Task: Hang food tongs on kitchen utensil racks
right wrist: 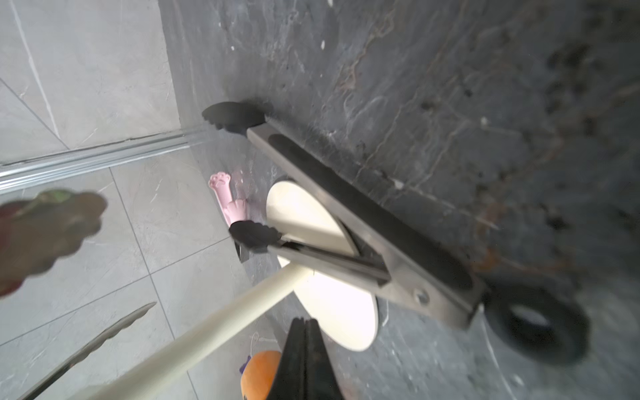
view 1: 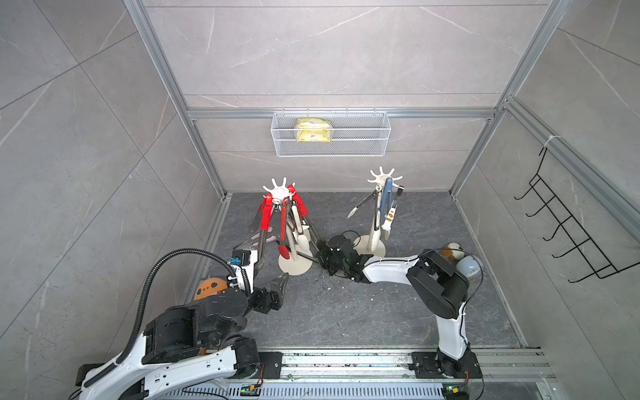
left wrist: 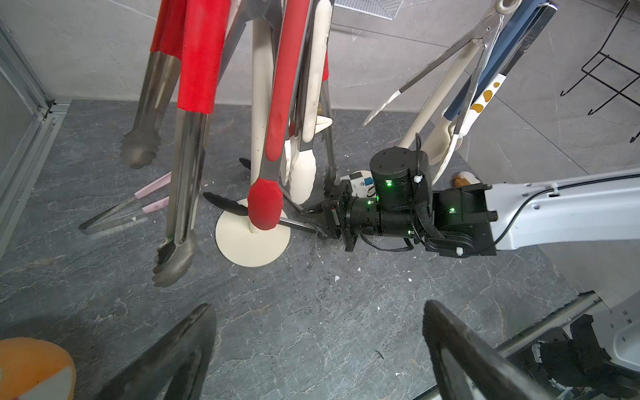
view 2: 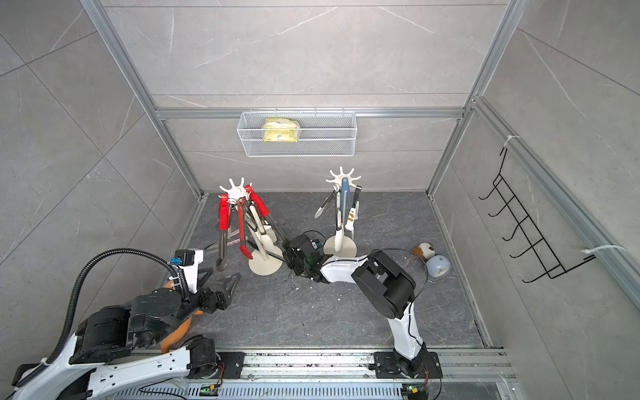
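Black-tipped metal tongs [right wrist: 393, 233] with a dark end loop lie low at the left rack's round cream base [right wrist: 346, 320], their arms spread, the lower one crossing the base. In the right wrist view, my right gripper is shut with nothing visible between its fingers, apart from the tongs and beside the rack's pole. The left rack [view 1: 278, 192] carries red-handled tongs [left wrist: 200, 60] and other utensils. The right rack [view 1: 382, 177] holds blue-handled and white utensils. Away from the tongs, my left gripper stands open and empty at the front left.
Pink-tipped tongs [left wrist: 152, 186] lie on the floor left of the left rack's base. Orange objects [view 1: 210, 287] sit by the left arm; brown and pale round things [view 1: 468, 266] stand at right. Hanging utensils crowd the left rack. The front middle floor is clear.
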